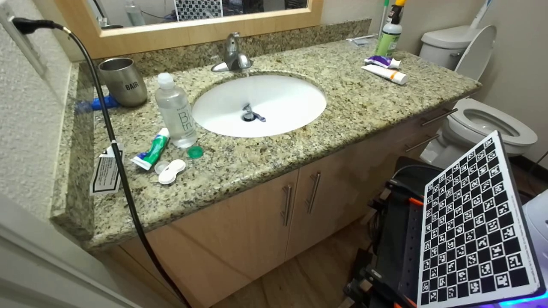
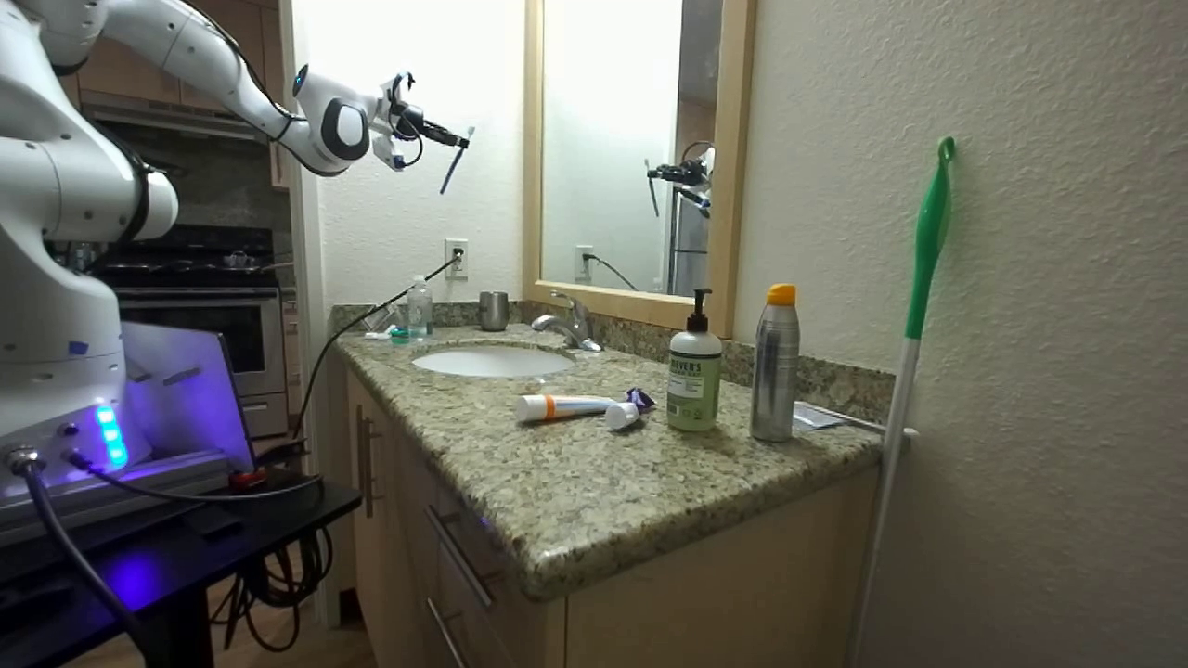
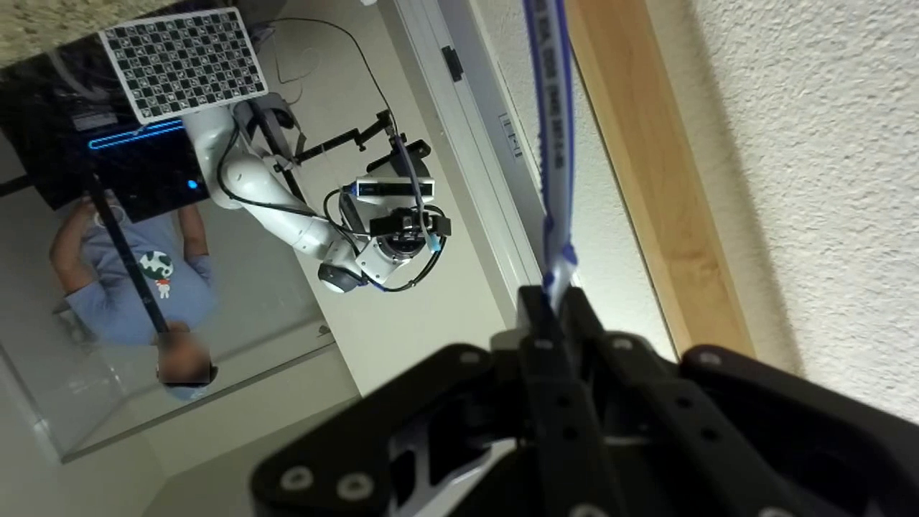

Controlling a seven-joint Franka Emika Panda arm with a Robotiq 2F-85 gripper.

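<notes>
High above the counter, in front of the wall left of the mirror, my gripper (image 2: 463, 141) is shut on a thin blue stick (image 2: 451, 173) that looks like a toothbrush. The stick hangs at a slant, mostly below the fingers, with a short end above them. In the wrist view the gripper pinches the stick (image 3: 556, 129), which shows a blue edge and printed lettering. Neither gripper nor stick appears in exterior view 1. A steel cup (image 1: 123, 84) stands at the counter's back left corner.
A clear bottle (image 1: 175, 110), green tube (image 1: 154, 149) and white lens case (image 1: 171, 171) sit left of the sink (image 1: 293, 102). A black cable (image 1: 126, 190) crosses the left end. Tubes, a soap bottle (image 2: 693, 384) and a spray can (image 2: 775, 367) occupy the right.
</notes>
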